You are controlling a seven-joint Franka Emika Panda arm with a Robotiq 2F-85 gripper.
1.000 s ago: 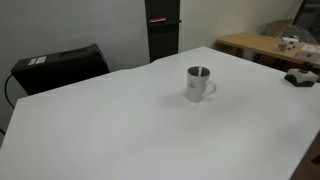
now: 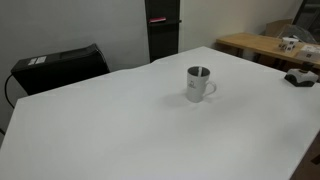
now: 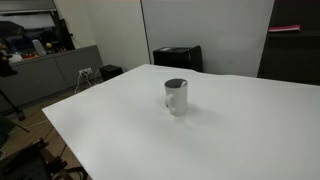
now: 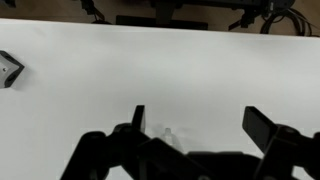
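A light grey mug [image 2: 198,86] stands upright on the white table [image 2: 110,120], with a pale, thin thing showing inside its mouth. In exterior view 2 the same mug [image 3: 177,97] has its handle turned toward the camera. My gripper is open in the wrist view, its dark fingers wide apart above the tabletop. Low in that view, a faint pale shape [image 4: 166,133] shows near the left finger; I cannot tell whether it is the mug. Neither exterior view clearly shows the gripper.
A grey and black object [image 4: 8,70] lies at the left of the wrist view. Behind the table stands a black box-like thing [image 2: 62,72]. A wooden table [image 2: 255,45] is at the far right. Most of the white tabletop is bare.
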